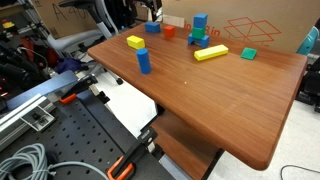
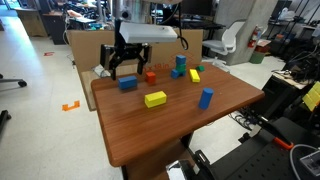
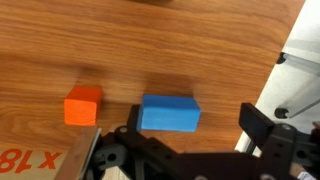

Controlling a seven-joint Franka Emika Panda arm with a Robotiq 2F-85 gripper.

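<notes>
In the wrist view a blue block [image 3: 170, 113] lies on the wooden table between the fingers of my gripper. The fingers stand wide apart, with table showing between the block and the right finger. From exterior view 2, the gripper [image 2: 127, 70] is just over that blue block [image 2: 127, 83] near the table's far left corner. An orange-red cube [image 3: 83, 105] lies to the block's left in the wrist view.
A yellow block [image 2: 155, 99] and an upright blue cylinder [image 2: 206, 98] stand nearby. Farther along are a blue-and-green stack [image 1: 198, 31], a long yellow block [image 1: 212, 52] and a green piece [image 1: 249, 53]. A cardboard panel [image 1: 250, 22] borders the back. The table's front part is clear.
</notes>
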